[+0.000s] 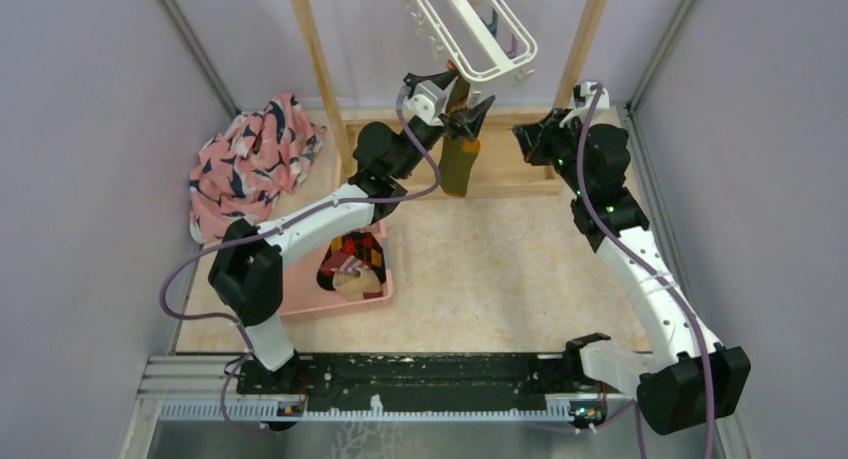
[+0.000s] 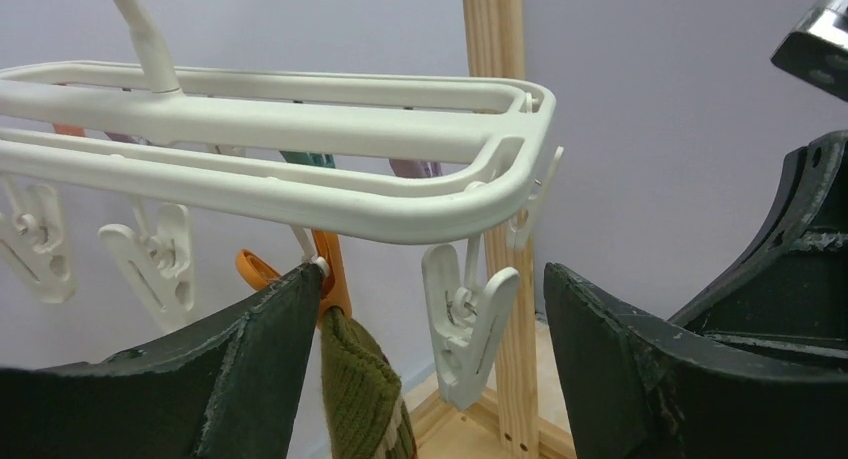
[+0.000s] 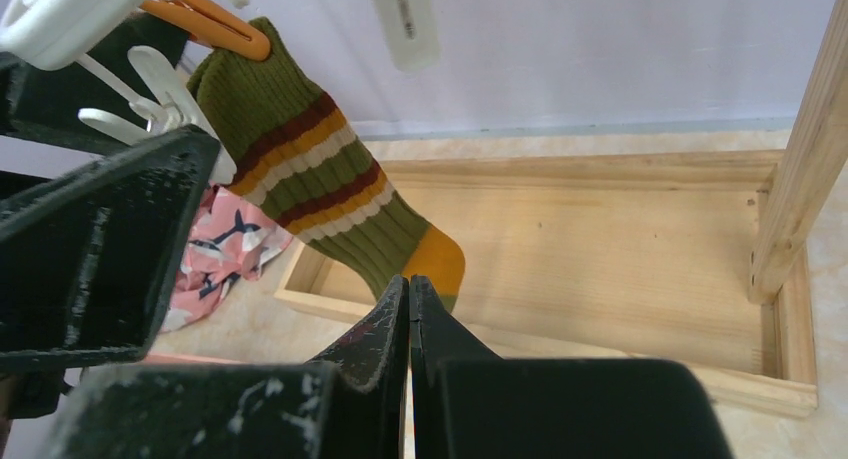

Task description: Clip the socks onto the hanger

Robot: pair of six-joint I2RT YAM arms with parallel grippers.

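The white hanger (image 1: 490, 54) hangs at top centre. An olive striped sock (image 3: 320, 179) hangs from an orange clip (image 2: 330, 274) on it, its lower end over the wooden tray. My left gripper (image 1: 470, 101) is up at the hanger, its open fingers spread either side of a white clip (image 2: 465, 329) and the sock's top. My right gripper is shut, to the right of the sock and apart from it, with nothing visible between its fingertips.
A pink bin (image 1: 300, 299) with folded socks sits at lower left. A patterned cloth (image 1: 245, 169) lies at back left. The wooden tray (image 3: 580, 259) stands under the hanger between two posts. The front middle of the table is clear.
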